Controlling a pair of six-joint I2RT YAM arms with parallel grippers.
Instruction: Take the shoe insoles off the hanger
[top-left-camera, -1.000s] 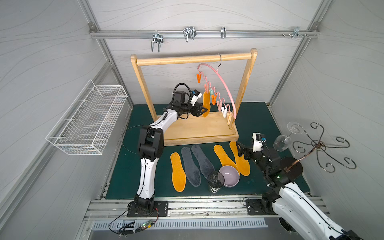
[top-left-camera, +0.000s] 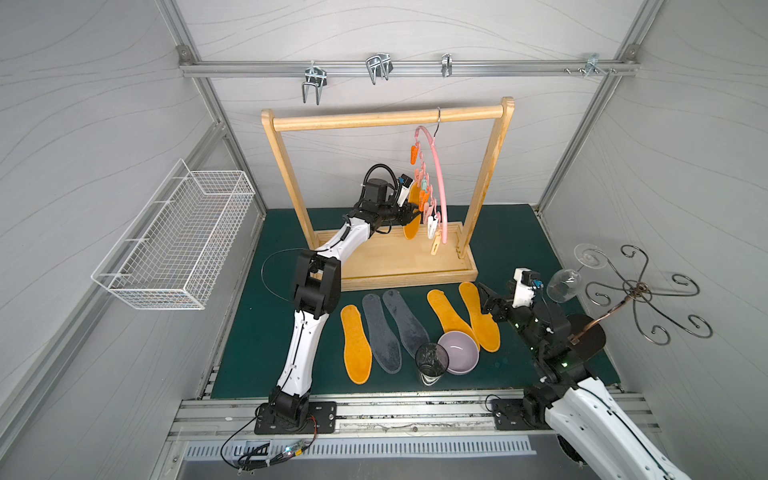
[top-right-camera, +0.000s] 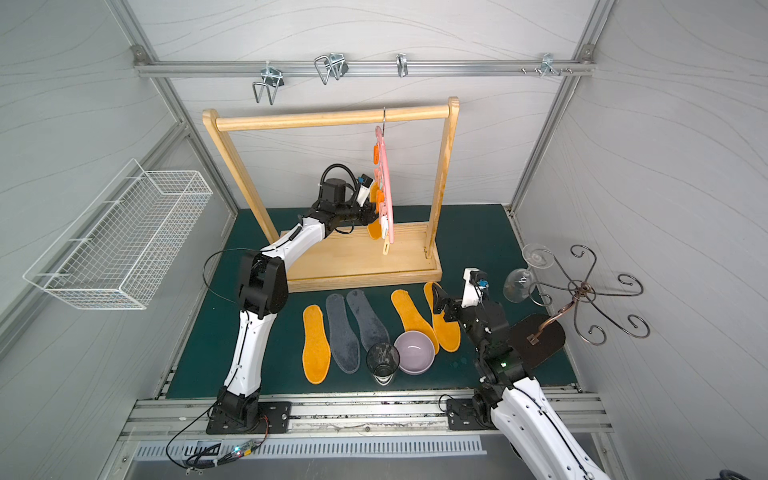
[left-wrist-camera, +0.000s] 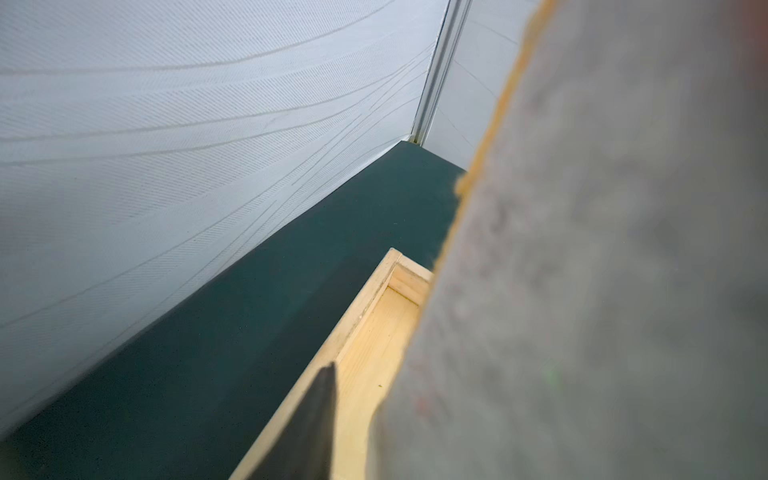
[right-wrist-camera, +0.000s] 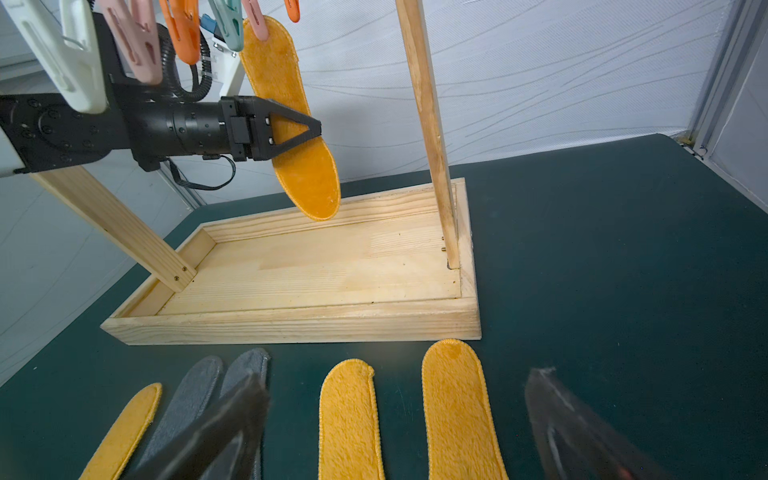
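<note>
A yellow insole (right-wrist-camera: 308, 176) hangs from a clip of the pink hanger (top-left-camera: 438, 172), its lower end above the rack's wooden base. My left gripper is at the insole, with its fingers reaching on either side of it; whether they press on it cannot be told. The insole's grey underside (left-wrist-camera: 584, 264) fills much of the left wrist view, beside one dark finger (left-wrist-camera: 308, 428). On the table lie yellow insoles (top-left-camera: 356, 344) and two grey ones (top-left-camera: 381, 332). My right gripper is open and empty, near the rightmost yellow insole (top-left-camera: 481, 324).
The wooden rack (top-left-camera: 376, 276) stands at the back. A purple bowl (top-left-camera: 458, 352) and a glass (top-left-camera: 432, 361) are at the front, the bowl partly over an insole. A wine glass (top-left-camera: 565, 284) and a metal scroll stand (top-left-camera: 636, 289) are at right. A wire basket (top-left-camera: 180, 240) hangs left.
My left gripper has moved right and onto the hanging insole. The hanger has swung round, its near end going left. The right gripper has shifted slightly right.
</note>
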